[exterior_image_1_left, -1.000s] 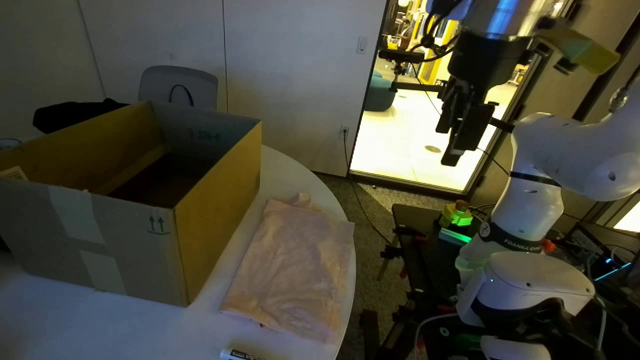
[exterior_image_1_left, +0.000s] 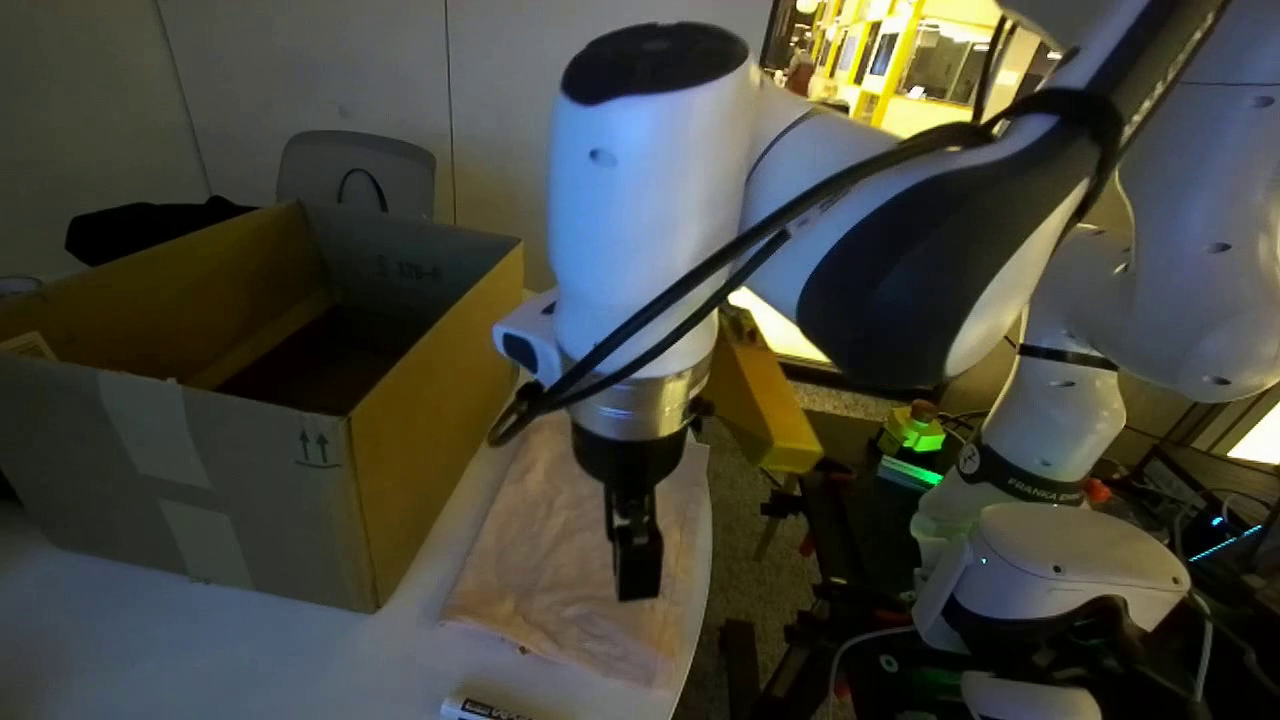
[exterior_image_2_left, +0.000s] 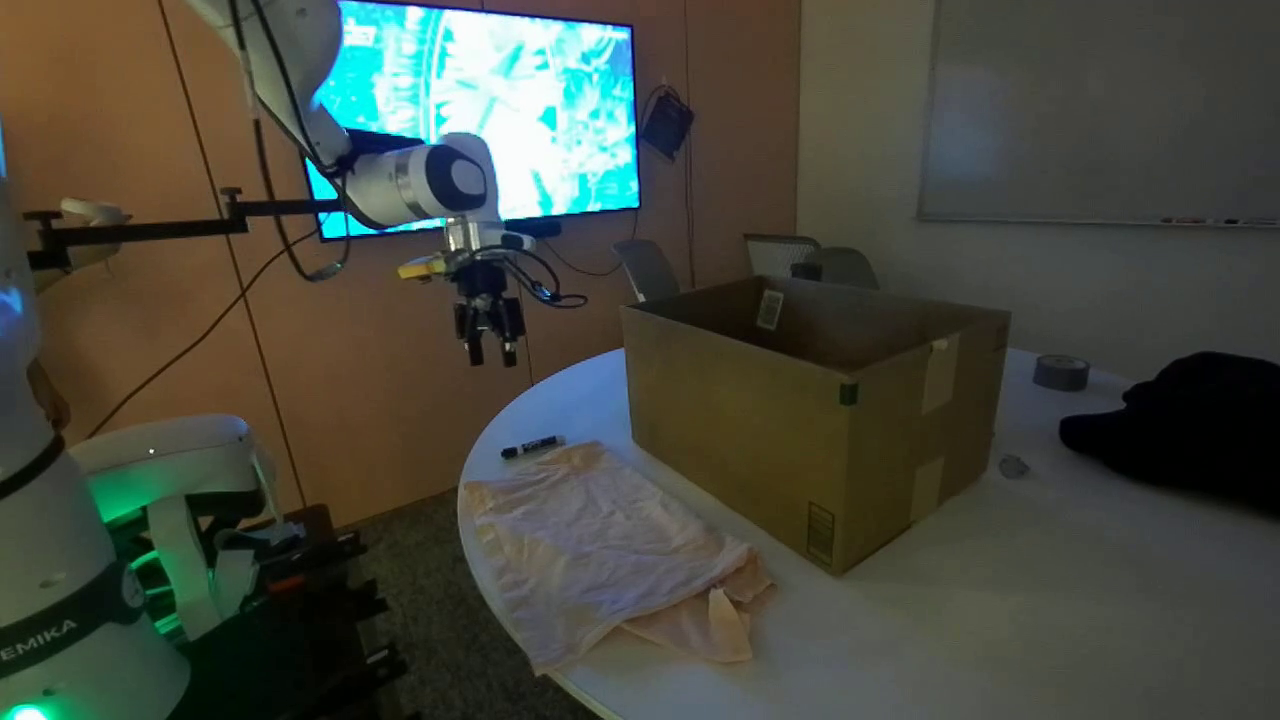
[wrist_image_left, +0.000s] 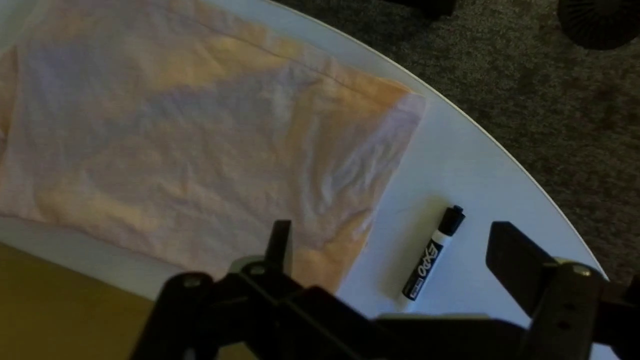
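Note:
My gripper (exterior_image_2_left: 493, 360) is open and empty, pointing down. It hangs well above the round white table, near its edge. In the wrist view its two dark fingers stand wide apart, with an Expo marker (wrist_image_left: 433, 254) seen below between them. The marker is white with a black cap and lies on bare tabletop. A pale pink cloth (wrist_image_left: 198, 138) is spread beside it, wrinkled and mostly flat; one end is bunched and folded in exterior view 2. In exterior view 1 the gripper hides part of the cloth, and the marker is cut off at the bottom edge.
A large open cardboard box (exterior_image_2_left: 734, 444) stands on the table (exterior_image_2_left: 960, 636) beside the cloth, its walls tall. Farther along lie a roll of tape (exterior_image_2_left: 1060, 372) and a black cloth-like item (exterior_image_2_left: 1182, 432). The table's curved edge runs close to the cloth and marker.
In exterior view 1 the arm has swung left and down, from the upper right beyond the table to above the cloth. Cloth, marker and box have stayed put.

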